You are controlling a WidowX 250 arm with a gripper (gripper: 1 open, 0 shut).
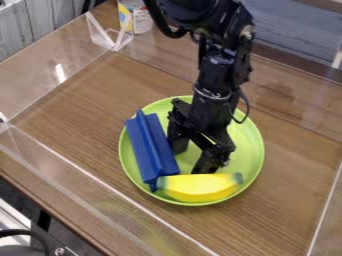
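A green plate (243, 135) rests on the wooden table, holding a blue elongated block (151, 150) along its left side and a yellow banana (201, 186) at its front. My black gripper (191, 150) reaches down from the top into the middle of the plate, between the block and the back of the banana. Its fingers are dark against the green plate; they are open and hold nothing.
The wooden table (74, 130) is clear to the left and right of the plate. A white container (134, 20) stands at the back left, near a pale wall along the back.
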